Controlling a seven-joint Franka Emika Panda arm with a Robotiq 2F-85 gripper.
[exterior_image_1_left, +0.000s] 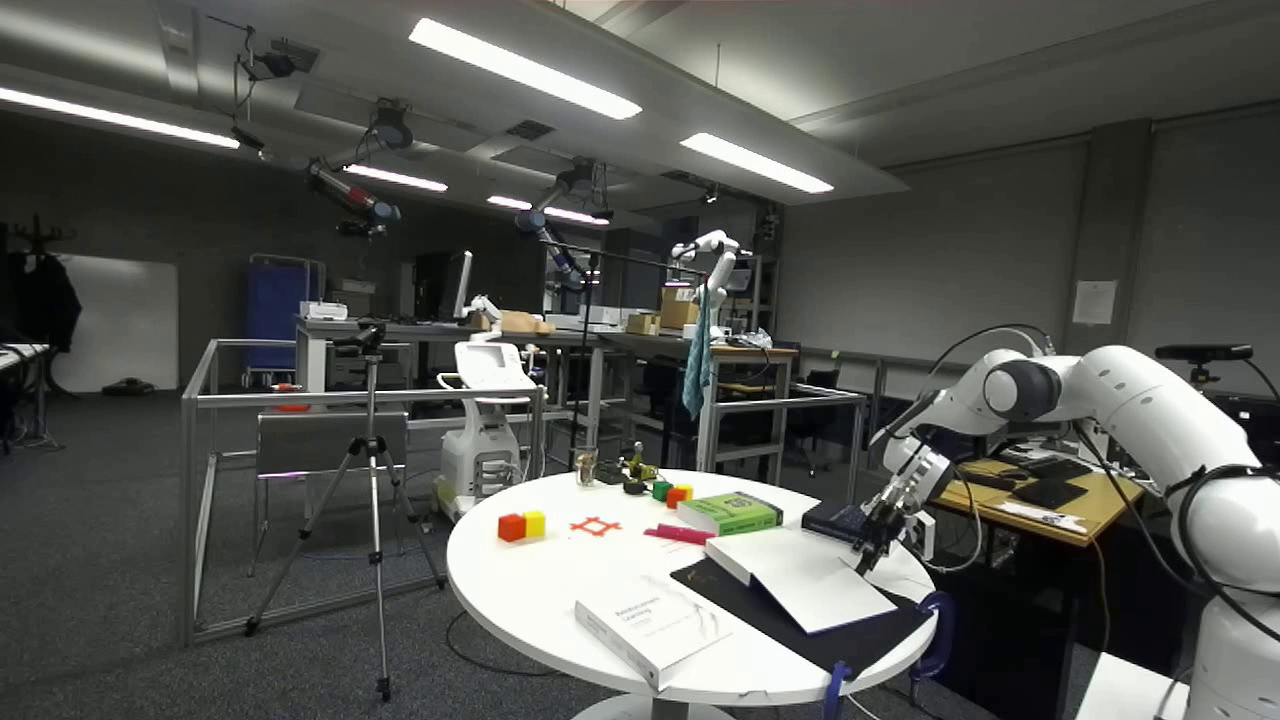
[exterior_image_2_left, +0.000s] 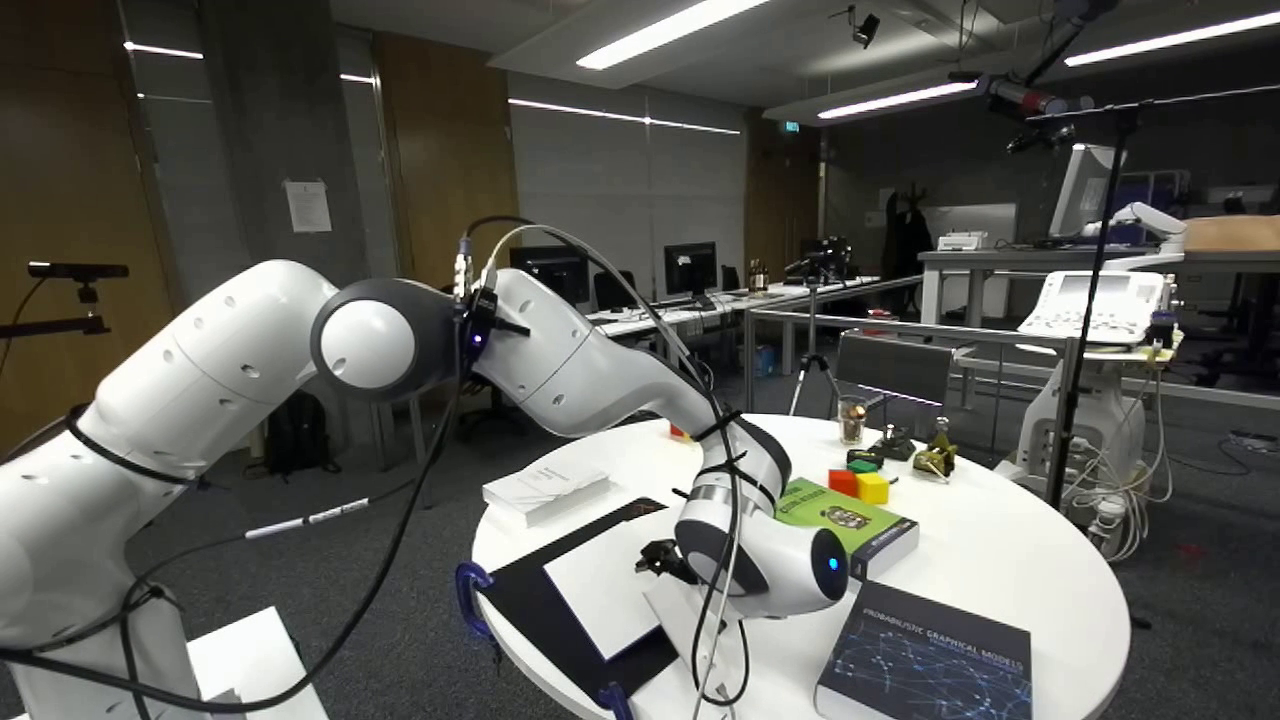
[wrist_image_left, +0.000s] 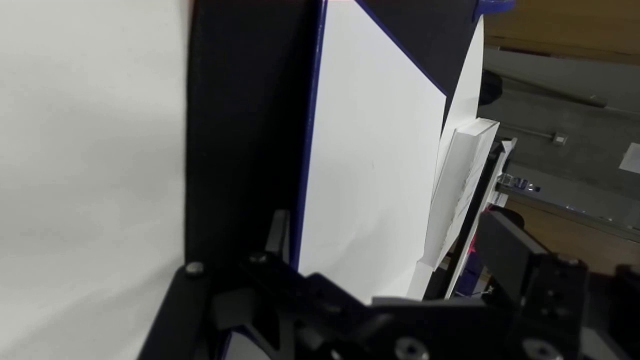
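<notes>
A book with a white inner cover (exterior_image_1_left: 822, 590) lies open on a black mat (exterior_image_1_left: 708, 584), its cover slanting down towards the mat. In the wrist view, the white cover (wrist_image_left: 372, 150) has a dark blue edge. My gripper is low over this book, its fingers wide apart. One finger (wrist_image_left: 277, 231) is beside the blue edge, and the other finger (wrist_image_left: 510, 234) stands well off to the right. Whether the first finger touches the cover, I cannot tell. From exterior view 2, the gripper (exterior_image_2_left: 663, 559) is by the cover, partly hidden by the wrist.
Around the book are a white book (exterior_image_1_left: 654, 624), a green book (exterior_image_1_left: 729, 514) and a dark blue book (exterior_image_2_left: 930, 654). Coloured blocks (exterior_image_1_left: 521, 526) and red sticks (exterior_image_1_left: 680, 533) lie farther off. Blue clamps (exterior_image_1_left: 942, 630) grip the table's edge. The left of the table is mostly clear.
</notes>
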